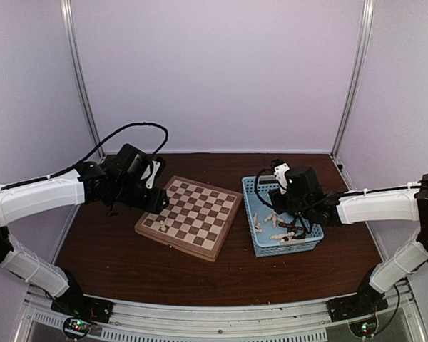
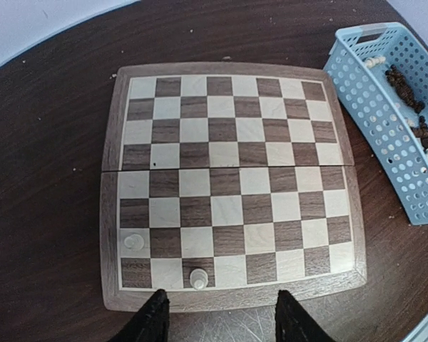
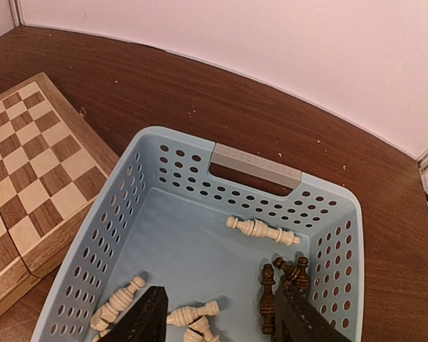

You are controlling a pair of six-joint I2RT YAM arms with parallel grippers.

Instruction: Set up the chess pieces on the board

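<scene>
Two pale pieces stand on the chess board (image 1: 192, 249): in the left wrist view, one pale piece (image 2: 199, 278) is on a dark square of the edge row and another pale piece (image 2: 134, 242) on a light square one row in. Above the board's left side is my left gripper, fingers apart, holding nothing. My right gripper hangs over the blue basket (image 3: 192, 242), also open and empty. Inside the basket lie a light piece (image 3: 262, 230) at the far side, a light piece (image 3: 192, 313) near the fingertips, and a dark piece (image 3: 267, 299) to the right.
The basket's perforated wall (image 3: 103, 231) rises on every side of the pieces. Bare brown table (image 1: 143, 278) stretches in front of the board and basket. White walls (image 1: 214, 78) enclose the workspace.
</scene>
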